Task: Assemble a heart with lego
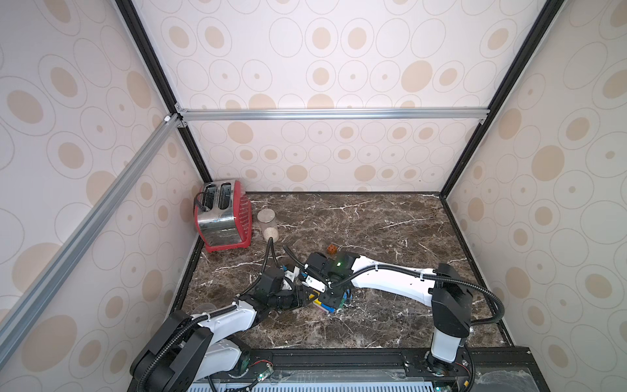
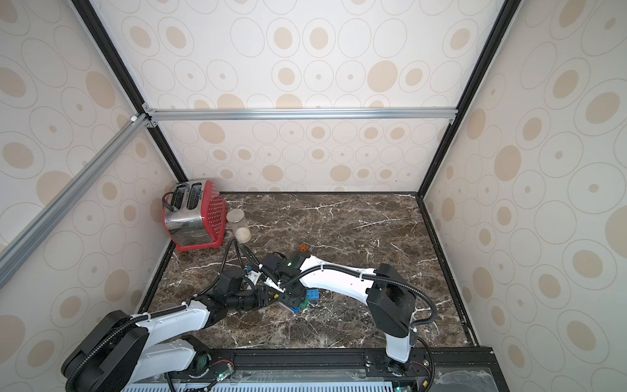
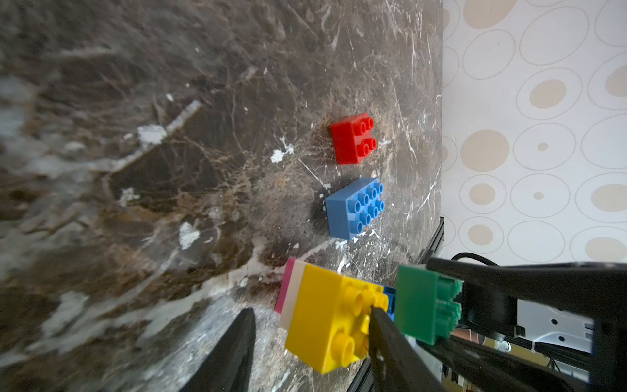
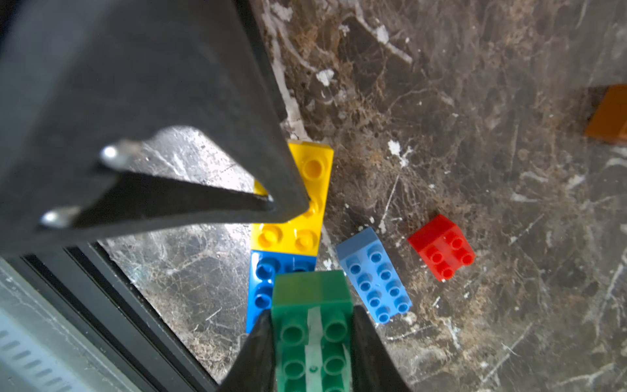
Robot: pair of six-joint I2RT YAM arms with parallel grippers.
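A flat row on the table has a yellow brick (image 3: 314,320) joined to a blue brick (image 4: 262,294), with white and pink layers showing under the yellow end. My left gripper is at the yellow brick, its fingers (image 3: 240,352) spread part way with a gap on one side of the brick. Held between the fingers of my right gripper is a green brick (image 4: 312,290), over the blue end of the row. Whether the green brick touches the blue one cannot be told.
A lighter blue brick (image 4: 373,274) and a red brick (image 4: 444,248) lie loose beside the row. An orange brick (image 1: 332,249) rests farther back. The toaster (image 1: 222,215) and a pale jar (image 1: 267,225) stand at the back left. Table space at the right is clear.
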